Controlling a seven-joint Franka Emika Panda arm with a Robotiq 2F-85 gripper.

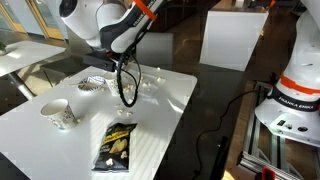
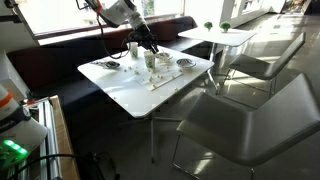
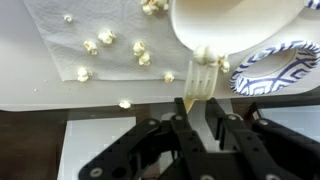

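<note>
In the wrist view my gripper is shut on a fork, whose pale tines point away from the fingers. Popcorn shows at the tips of the tines, against the edge of a white bowl. Whether the tines pierce the popcorn or only overlap it, I cannot tell. More popcorn pieces lie scattered on a white napkin. From outside, the arm reaches over the far part of the white table, and the fork is too small to make out there.
Beside the bowl is a blue-and-white patterned dish. Nearer the front of the table are a patterned mug and a black snack bag. Bare tabletop lies between mug and bag. Chairs stand beyond the table.
</note>
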